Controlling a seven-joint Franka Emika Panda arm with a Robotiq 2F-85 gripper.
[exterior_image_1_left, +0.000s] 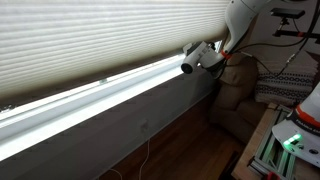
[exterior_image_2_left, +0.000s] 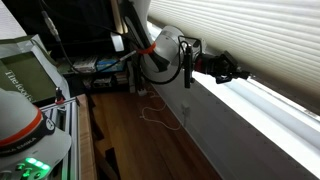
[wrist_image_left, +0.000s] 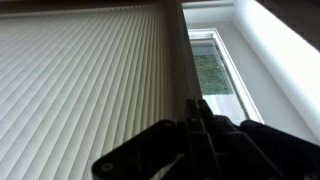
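Observation:
A pale pleated window shade covers most of the window, and its bottom rail runs down through the wrist view. At that rail, my gripper is shut with the rail's edge between its dark fingers; the exact contact is hard to make out. In the second exterior view the gripper reaches to the lower edge of the shade, just above the sill. The arm's own parts hide the fingertips in the first exterior view.
Below the shade runs a bright white sill. A brown armchair stands close under the arm at the right. A white cable hangs from a wall outlet. Open wooden floor lies below the window.

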